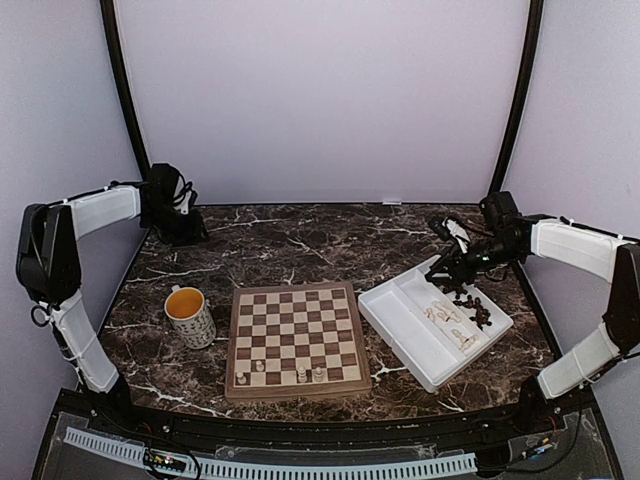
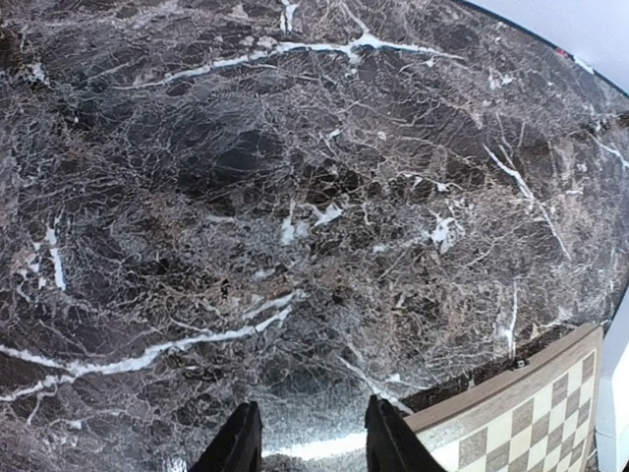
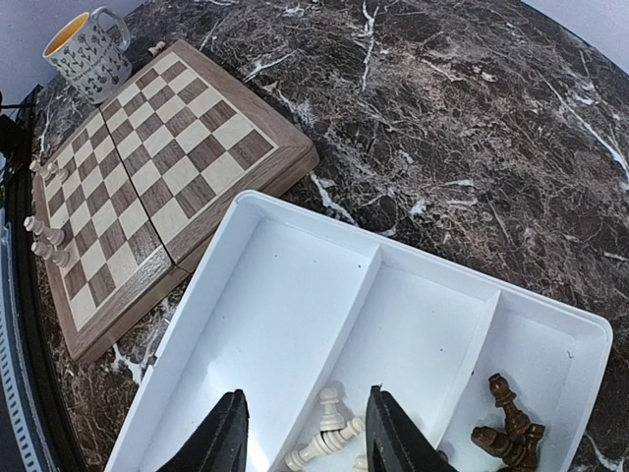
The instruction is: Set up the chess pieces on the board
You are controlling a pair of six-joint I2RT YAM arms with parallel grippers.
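Note:
The wooden chessboard (image 1: 294, 330) lies at the table's centre front, with several white pieces (image 1: 302, 374) standing along its near side. A white divided tray (image 1: 390, 330) right of it holds white pieces (image 3: 329, 423) and dark pieces (image 3: 511, 433) in separate compartments. My left gripper hangs above bare marble at the back left, open, nothing between its fingers; the board's corner shows below it. My right gripper is over the tray, open, its fingers apart above the white pieces.
A patterned mug (image 1: 192, 320) with an orange inside stands left of the board. The back of the marble table (image 1: 300, 240) is clear. Walls close in the back and both sides.

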